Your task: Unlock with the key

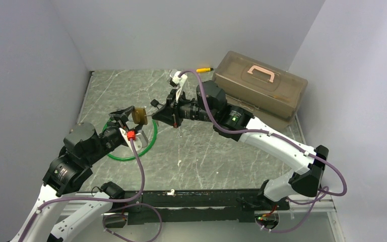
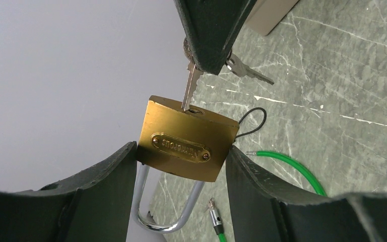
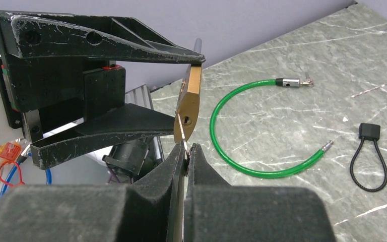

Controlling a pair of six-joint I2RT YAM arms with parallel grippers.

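Observation:
A brass padlock (image 2: pixel 186 138) with a steel shackle (image 2: pixel 179 222) is clamped by its sides in my left gripper. Its keyhole (image 3: pixel 187 121) faces my right gripper. That gripper is shut on a thin silver key (image 3: pixel 182 132), whose blade points at the lock. In the left wrist view the key (image 2: pixel 190 89) reaches the lock's keyhole face with its tip beside the keyhole (image 2: pixel 195 111), not in it; whether it touches is unclear. A second key (image 2: pixel 247 69) dangles near the right gripper's fingertips (image 2: pixel 214 63).
A green cable (image 3: pixel 227 156) curves on the marble-look table beneath the left gripper, near a black loop tag (image 3: pixel 369 132). A brown toolbox (image 1: pixel 262 83) stands at the back right, a yellow tool (image 1: pixel 204 69) beside it. The table's front middle is clear.

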